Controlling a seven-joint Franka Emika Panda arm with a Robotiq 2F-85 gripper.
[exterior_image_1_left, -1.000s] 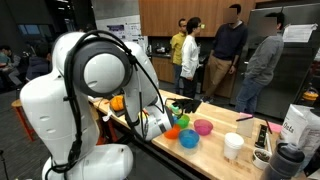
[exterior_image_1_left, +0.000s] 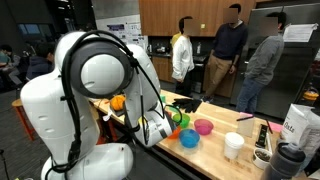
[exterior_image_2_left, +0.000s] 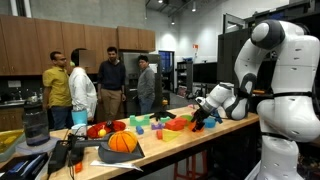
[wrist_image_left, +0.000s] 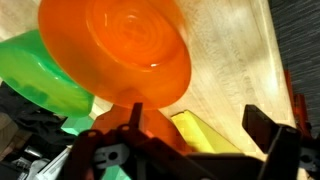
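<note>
My gripper stands open over the table, its two dark fingers wide apart. Between and beyond them in the wrist view lie a yellow block (wrist_image_left: 205, 137) and part of an orange object (wrist_image_left: 152, 122), partly hidden by the left finger. A large orange bowl (wrist_image_left: 125, 50) fills the upper part of that view, beside a green bowl (wrist_image_left: 48, 75). From exterior view 1, the gripper is low at the near table edge, next to the orange bowl (exterior_image_1_left: 174, 133); the green bowl (exterior_image_1_left: 182, 119) is just behind.
A blue bowl (exterior_image_1_left: 189, 138), pink bowl (exterior_image_1_left: 204, 127) and white cup (exterior_image_1_left: 233, 146) stand to the right in exterior view 1. An orange ball (exterior_image_2_left: 123, 142) and a drill (exterior_image_2_left: 68, 150) occupy the table's other end. Several people stand behind the table.
The gripper has come down slightly near the orange bowl, covering more of it. Behind the table, the person in white has shifted left, hiding the one in yellow.
</note>
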